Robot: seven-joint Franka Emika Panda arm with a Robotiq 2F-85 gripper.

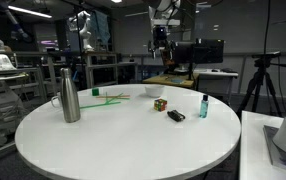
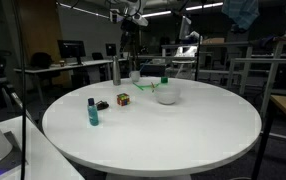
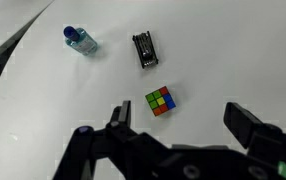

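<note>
My gripper is open above the round white table, its two black fingers wide apart with nothing between them. A multicoloured cube (image 3: 160,101) lies on the table, seen beyond the gap between the fingers. It is also in exterior view 1 as a small cube (image 1: 160,104) near the table's middle right. In exterior view 2 the arm's gripper (image 2: 128,38) hangs high at the back, well above the tabletop. A black object (image 3: 145,49) and a blue-capped bottle (image 3: 81,40) lie farther up in the wrist view.
A steel flask (image 1: 69,97) stands at the table's left. A white bowl (image 2: 168,94) sits near the cube, with green and tan sticks (image 1: 108,101) and a green block (image 1: 95,92) farther off. Much of the near tabletop (image 1: 113,145) is bare.
</note>
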